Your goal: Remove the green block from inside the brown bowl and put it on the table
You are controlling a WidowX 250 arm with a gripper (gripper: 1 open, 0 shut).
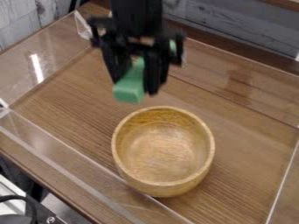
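The green block (pixel 129 85) is clear of the bowl, held up just beyond its far left rim. My dark, blurred gripper (pixel 135 66) is shut on it, with the block's lower part showing below the fingers. Whether the block is above the table or touching it is hard to judge, though it looks raised. The brown bowl (pixel 163 150), a light tan colour here, stands empty on the wooden table (pixel 70 105) at the lower middle.
Bare table lies left of the bowl and to its right. A clear plastic item (pixel 84 26) is at the upper left, partly behind the arm. Dark cables (pixel 17 206) lie off the table's lower left edge.
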